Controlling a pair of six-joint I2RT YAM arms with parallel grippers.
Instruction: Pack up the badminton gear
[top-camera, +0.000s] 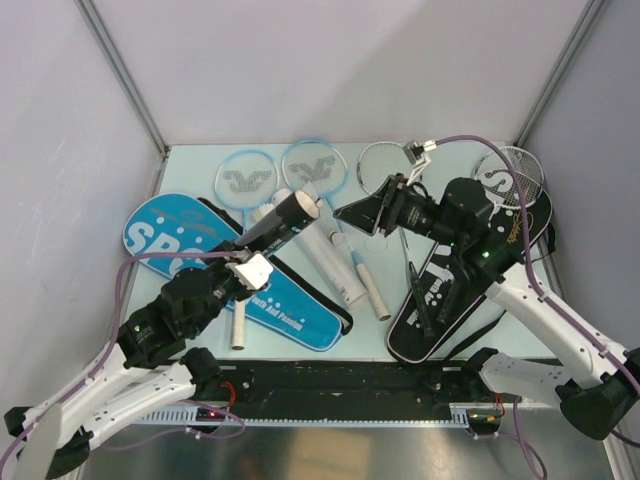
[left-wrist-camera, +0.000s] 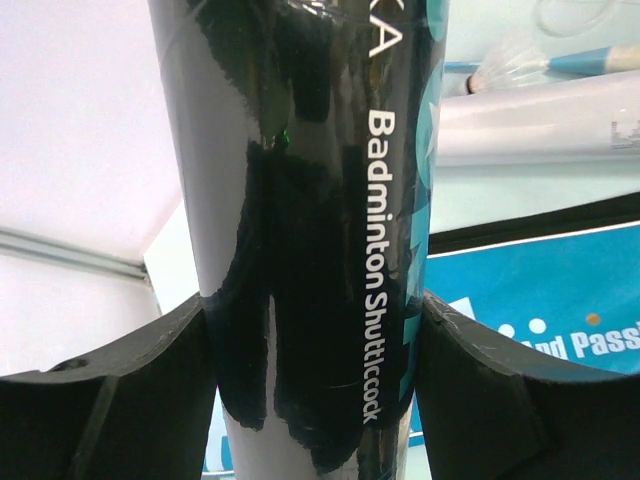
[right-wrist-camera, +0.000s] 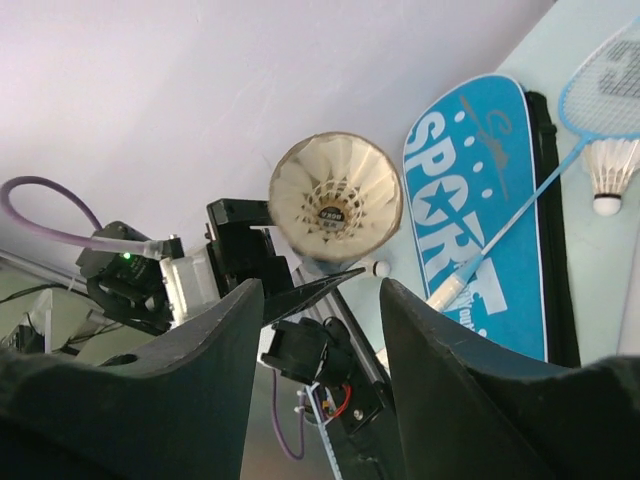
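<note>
My left gripper (top-camera: 242, 252) is shut on a black shuttlecock tube (left-wrist-camera: 300, 230), raised and tilted, its open end (right-wrist-camera: 335, 195) showing feathers inside. My right gripper (top-camera: 360, 212) hangs part open just right of that end, with nothing between its fingers. Below lie a blue racket bag (top-camera: 170, 225), a black racket bag (top-camera: 430, 320), a white tube (top-camera: 338, 275), blue rackets (top-camera: 247, 180), a white-framed racket (top-camera: 510, 172) and a shuttlecock (right-wrist-camera: 610, 175).
Pale walls close the table in at left, back and right. The light tabletop (top-camera: 185, 178) has little free room between the items. Its front edge borders a dark strip and rail.
</note>
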